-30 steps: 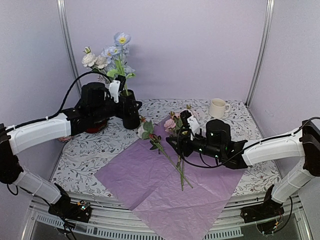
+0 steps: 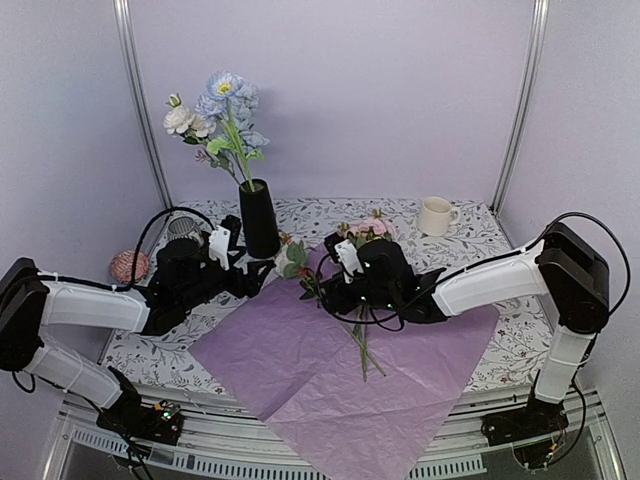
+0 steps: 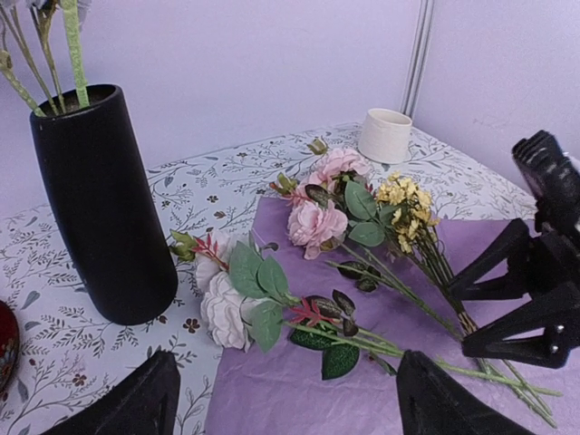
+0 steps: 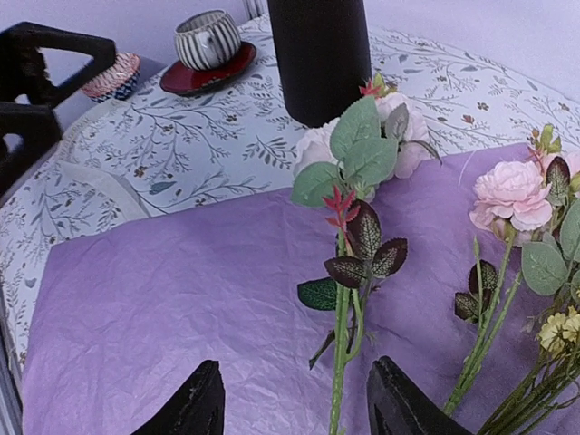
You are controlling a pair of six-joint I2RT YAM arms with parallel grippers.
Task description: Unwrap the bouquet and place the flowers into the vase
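The tall black vase (image 2: 260,222) stands at the back left, holding blue flowers (image 2: 232,105) and white flowers (image 2: 181,120). On the purple paper lie a white flower stem (image 3: 225,308) with green leaves, pink flowers (image 3: 317,224) and yellow flowers (image 3: 405,207). My left gripper is open beside the vase, with nothing between its fingers. My right gripper hovers over the white flower's stem (image 4: 340,362). Its fingers stand apart on either side of that stem in the right wrist view, not closed on it.
A cream mug (image 2: 436,216) stands at the back right. A striped cup (image 4: 207,40) sits on a red saucer (image 4: 213,77), left of the vase. The purple paper (image 2: 300,365) is bare toward the front and left.
My left arm has come down and left from in front of the vase. The right gripper has moved left across the stems. The flowers on the paper have not visibly moved.
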